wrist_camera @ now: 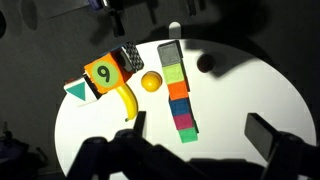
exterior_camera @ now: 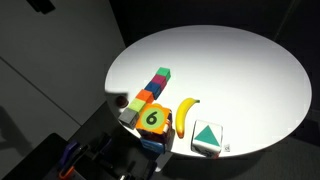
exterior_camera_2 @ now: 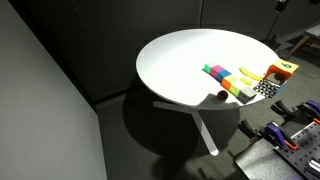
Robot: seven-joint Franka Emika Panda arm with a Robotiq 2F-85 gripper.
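Observation:
My gripper is open in the wrist view, its dark fingers wide apart, high above the round white table (wrist_camera: 230,95). A row of coloured blocks (wrist_camera: 179,92) runs between the fingers in that view, from grey to green, with nothing held. Beside the row lie an orange ball (wrist_camera: 151,81) and a dark red ball (wrist_camera: 206,62). A yellow banana (wrist_camera: 127,102) curves next to the orange number cube (wrist_camera: 103,71). The white cube with a green triangle (exterior_camera: 207,137) stands at the table's edge. Only a dark tip of the gripper (exterior_camera: 41,5) shows in exterior view 1.
The far part of the white tabletop (exterior_camera: 215,60) is bare. In exterior view 2 the objects crowd the right side of the table, near the checkered face (exterior_camera_2: 267,88) of the number cube. Dark floor surrounds the table.

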